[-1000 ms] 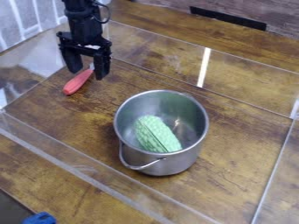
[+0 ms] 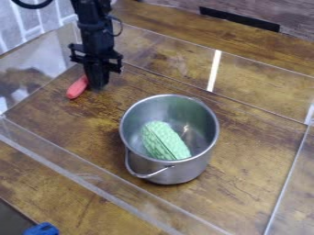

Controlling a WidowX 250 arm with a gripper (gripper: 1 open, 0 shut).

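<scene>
My black gripper [image 2: 95,75] is low at the upper left, right over a red elongated object [image 2: 77,87] lying on the wooden table and hiding its rear end; whether the fingers touch or hold it I cannot tell. A steel pot [image 2: 194,163] with a wire handle stands at centre right, holding a light green corn-like object [image 2: 164,140].
The wooden table [image 2: 245,96] is clear to the right and behind the pot. Clear panels edge the left side. A white tape strip [image 2: 215,71] lies at upper right, and a small blue object [image 2: 42,229] is at the bottom left corner.
My gripper has come down lower over the rear end of the red object. The pot and its contents are unmoved.
</scene>
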